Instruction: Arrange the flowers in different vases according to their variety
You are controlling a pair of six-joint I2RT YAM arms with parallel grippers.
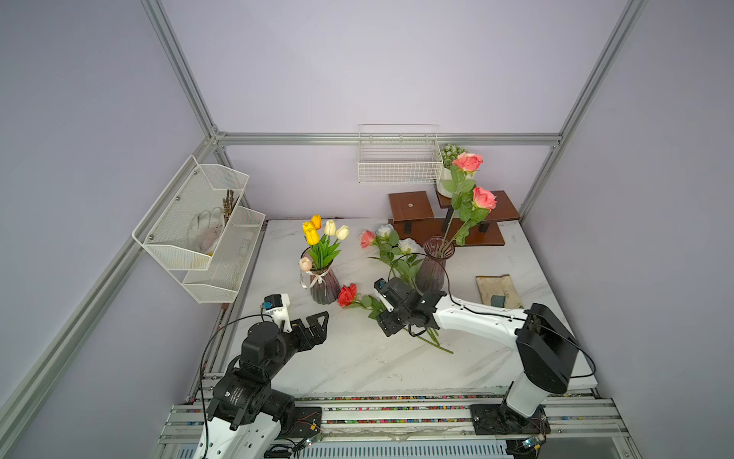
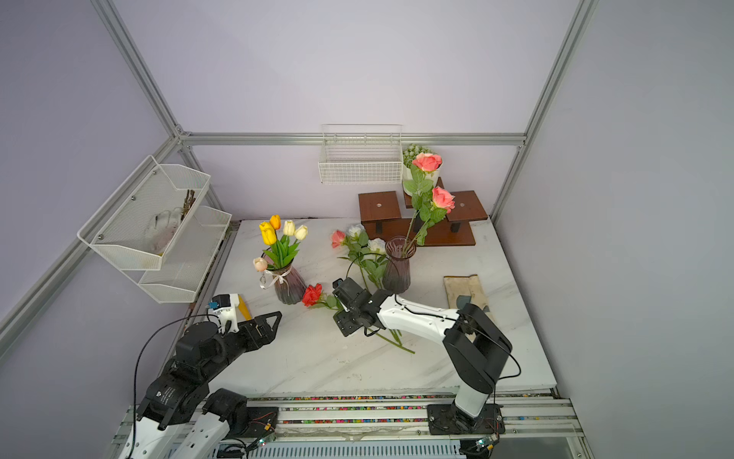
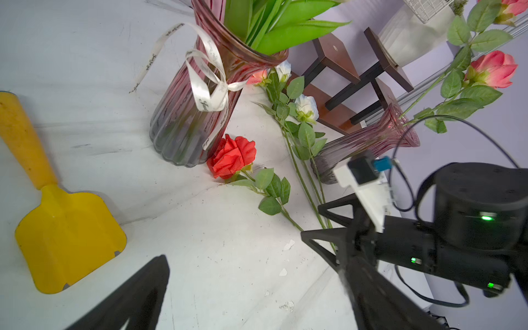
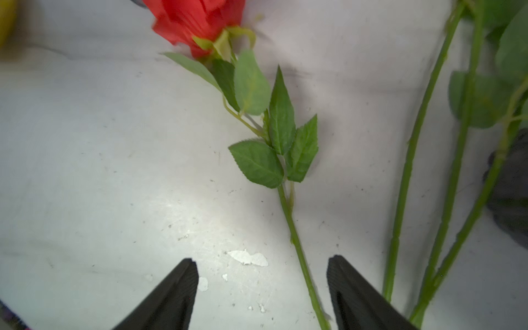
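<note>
A ribboned vase (image 1: 325,289) holds yellow, cream and pale tulips; a purple vase (image 1: 430,275) holds two pink roses (image 1: 483,198). A red rose (image 1: 347,294) lies on the table, its stem pointing frontward, beside loose pink and white roses (image 2: 377,247) with long stems. My right gripper hangs open over the red rose's lower stem, which runs between its fingertips with nothing gripped. My left gripper stands open and empty at the table's left front, left of the flowers.
A yellow scoop (image 3: 70,242) lies left of the tulip vase. Brown stands (image 1: 411,205) with a potted plant are at the back, a cloth (image 2: 458,290) on the right. Wire baskets hang on the walls. The front middle of the table is fairly clear.
</note>
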